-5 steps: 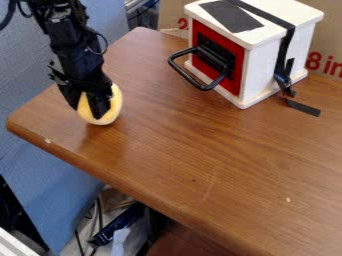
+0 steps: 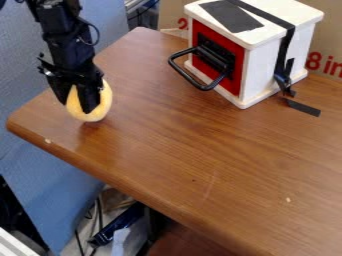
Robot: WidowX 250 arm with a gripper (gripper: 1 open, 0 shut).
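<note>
At the upper left, my black gripper (image 2: 83, 92) reaches down over a pale yellow, rounded object (image 2: 98, 110) near the left edge of the wooden table. Its fingers overlap the object, which appears upright or nearly so; I cannot tell whether they are closed on it.
A white box (image 2: 274, 30) with a red front (image 2: 227, 80), a black handle and black tape stands at the back right, with a cardboard box (image 2: 321, 60) behind it. The table (image 2: 214, 170) is clear in the middle and front. Its left edge is close to the gripper.
My arm and gripper have shifted slightly left, and the yellow object has moved very slightly with them or tilted.
</note>
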